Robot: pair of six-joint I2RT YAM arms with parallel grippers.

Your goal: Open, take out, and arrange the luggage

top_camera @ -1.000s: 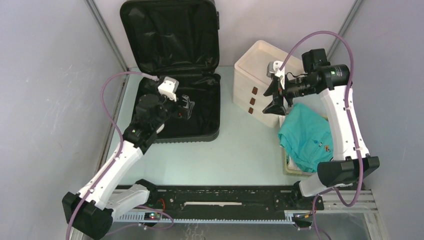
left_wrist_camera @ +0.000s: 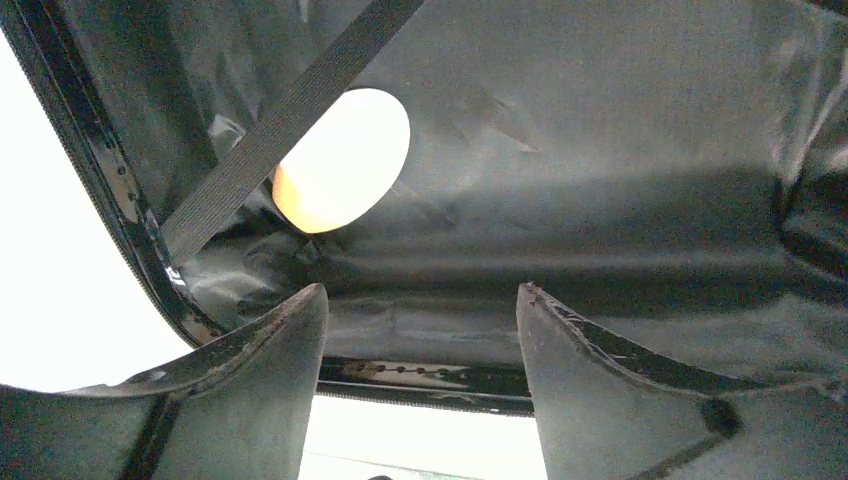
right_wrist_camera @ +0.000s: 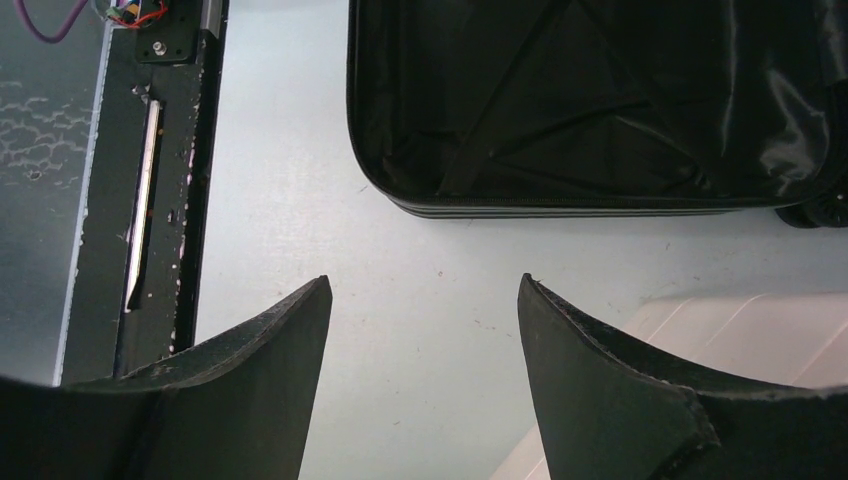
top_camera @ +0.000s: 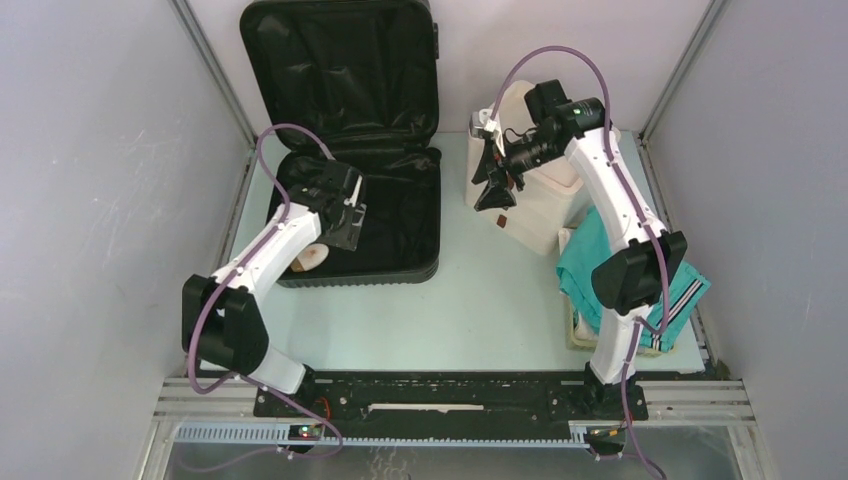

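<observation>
The black suitcase [top_camera: 405, 225] lies with its lid raised at the back left. In its lower left corner rests a pale oval item [top_camera: 312, 256]; the left wrist view shows this white item [left_wrist_camera: 360, 150] partly beneath a dark strap [left_wrist_camera: 290, 130]. Over the suitcase hangs my left gripper, its fingers apart with nothing between them. My right gripper is open and empty, above the table by the front of the white drawer box. From the right wrist view, the suitcase's near edge [right_wrist_camera: 570, 210] lies ahead.
The white drawer box [top_camera: 532, 220] stands right of the suitcase, partly covered by my right arm. A basket [top_camera: 580, 335] with teal cloth [top_camera: 585, 270] sits at the right. The table's middle [top_camera: 465, 310] is clear.
My left arm has swung round, its forearm moving right and its gripper turning, uncovering the pale item. My right arm has moved left from the basket side across the drawer box.
</observation>
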